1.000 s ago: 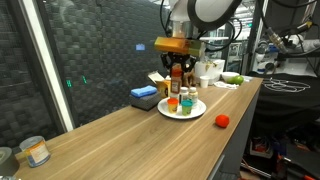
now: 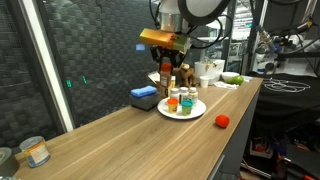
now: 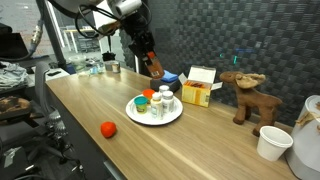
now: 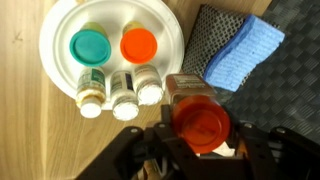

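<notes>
A brown bottle with an orange-red cap [image 4: 203, 124] is held in my gripper [image 3: 151, 60], which is shut on it. In exterior view 1 the bottle [image 2: 165, 73] hangs roughly upright above the back left of the white plate [image 2: 166, 113]. The wrist view looks down on its cap, and the body partly hides behind it. On the plate [image 3: 176, 114] stand a teal-lidded cup [image 4: 90, 47], an orange-lidded cup [image 4: 138, 44] and three white-lidded jars, one of them at the plate's edge [image 4: 91, 92].
A blue cloth [image 4: 244, 52] lies on a dark holder near the plate. Farther along the wall are a yellow box [image 3: 200, 86], a toy deer [image 3: 251, 97] and a white cup [image 3: 272, 143]. A red ball [image 3: 108, 129] lies near the table's front edge. One stretch of table is clear.
In exterior view 1 my gripper and the bottle have shifted left over the second. Over the last second they have also risen. The plate and its cups look unmoved.
</notes>
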